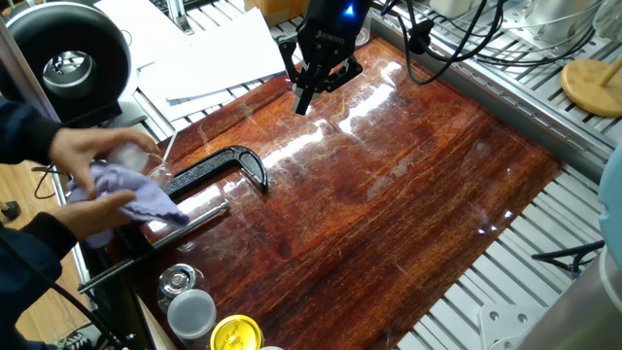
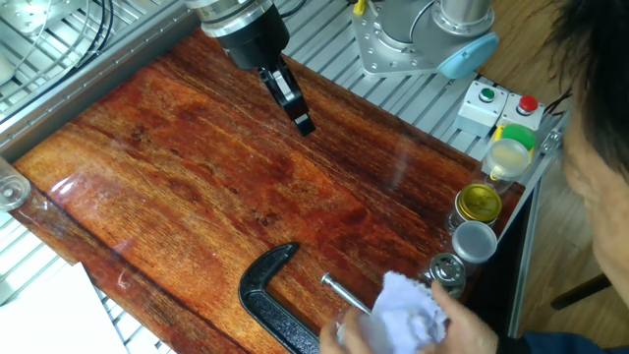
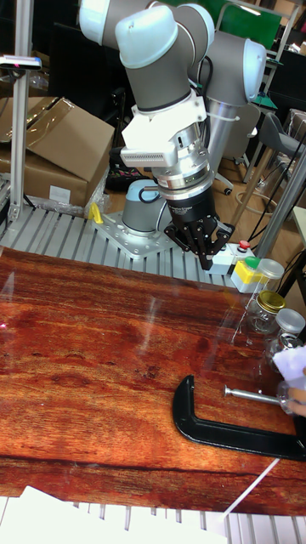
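My gripper hangs over the back part of the wooden board, its fingertips together and nothing showing between them. The same shut gripper points down over the bare board in the second view, and in the third view the gripper is clear of every jar. A person's hands hold a pale purple cloth and a clear jar, partly hidden by the fingers. Several lidded jars stand at one corner, among them one with a gold lid and one with a grey-white lid.
A black C-clamp with a metal screw rod sits at the board's edge near the person. White paper lies beyond the board. Control buttons stand behind the jars. The middle of the board is bare.
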